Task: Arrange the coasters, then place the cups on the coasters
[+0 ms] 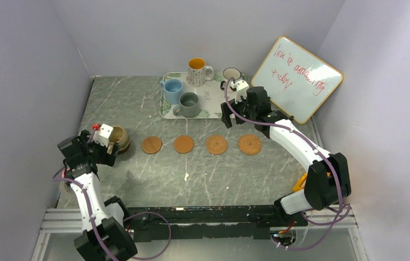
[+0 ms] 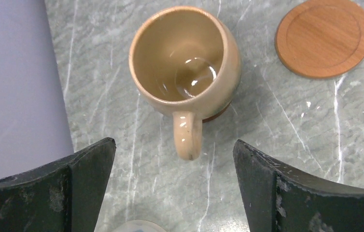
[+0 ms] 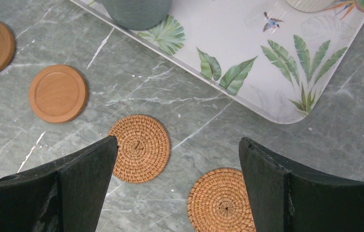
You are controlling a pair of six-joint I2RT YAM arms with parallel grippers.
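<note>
The tan cup stands upright on a reddish-brown coaster, of which only a small edge shows beneath it. Its handle points back toward my left gripper, whose fingers are spread wide on either side, clear of the handle. In the top view the same cup sits at the left of the table, just beyond that gripper. My right gripper hangs open and empty above the table in front of the tray. A grey-green cup and a light blue cup stand on the tray.
Two smooth wooden coasters and two woven ones lie in a row across the table. A leaf-patterned tray at the back also bears a patterned mug. A whiteboard leans at the back right. The middle of the front table area is bare.
</note>
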